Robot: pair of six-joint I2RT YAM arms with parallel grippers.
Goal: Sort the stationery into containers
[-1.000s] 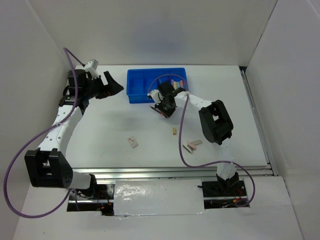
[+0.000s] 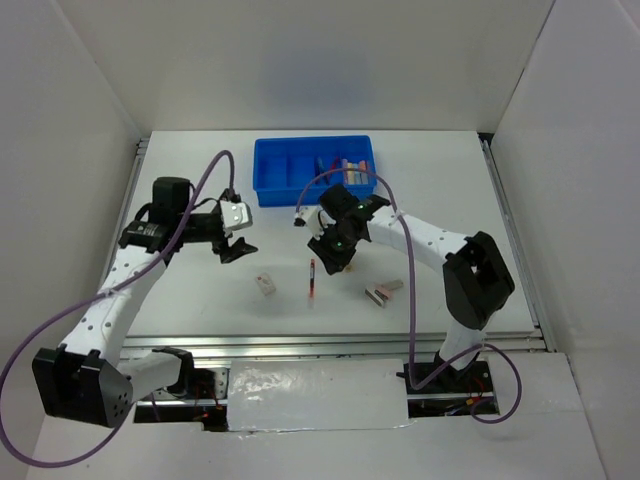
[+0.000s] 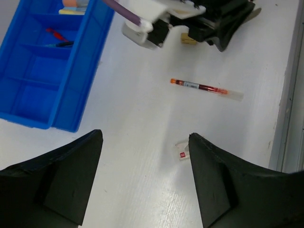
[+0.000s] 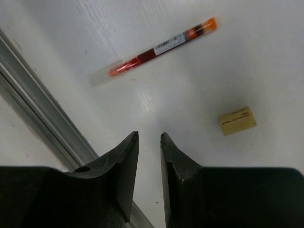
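An orange-red capped pen [image 2: 312,277] lies on the white table, clearly seen in the right wrist view [image 4: 166,46], beside a tan wooden block [image 4: 237,121]. My right gripper hangs above and near them, open, nothing between its fingers. My left gripper is over the left part of the table, part open and empty, above a small white item with a red mark [image 2: 265,284]. A pink-and-white item [image 2: 378,294] and a greyish piece [image 2: 393,285] lie front right. The blue divided container [image 2: 280,190] at the back holds several items in its right compartments.
The table's front rail [image 2: 250,342] runs along the near edge. White walls stand at both sides and behind. The far left and back right of the table are clear.
The pen now lies in mid-table, away from the container where my right gripper was. The right gripper has come forward over the table, and the left has moved down and rightward.
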